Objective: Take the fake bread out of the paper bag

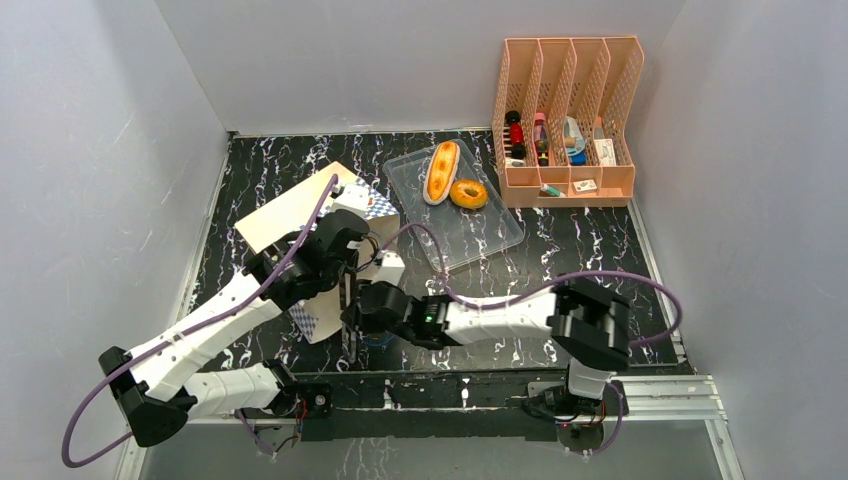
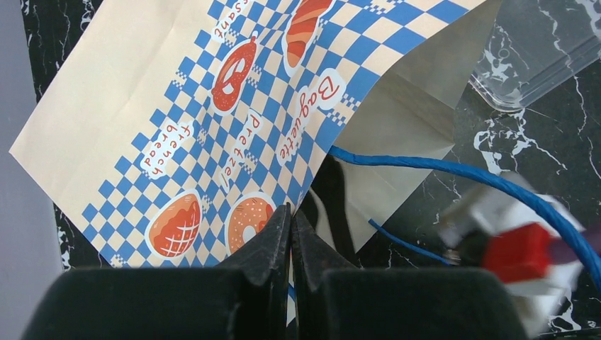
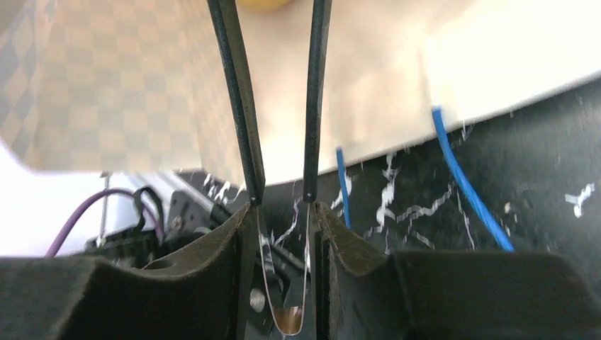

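Note:
The checked paper bag (image 2: 234,134) lies on its side at the table's left, its mouth facing right. My left gripper is shut on the rim of the mouth, paper pinched at its tips. Black tongs (image 3: 241,106) sit in my right gripper, their two arms apart and reaching into the bag's mouth. In the right wrist view, a bit of yellow bread (image 3: 262,3) shows inside the bag at the top edge, ahead of the tongs; the tongs' tips are out of frame. The left arm hides much of the bag from above.
A clear tray (image 1: 480,240) holds a long bread (image 1: 441,172) and a ring-shaped bread (image 1: 468,194). At the back right stands a pink organizer (image 1: 570,120) with small items. Blue cord handles (image 2: 439,164) hang from the bag near the right gripper.

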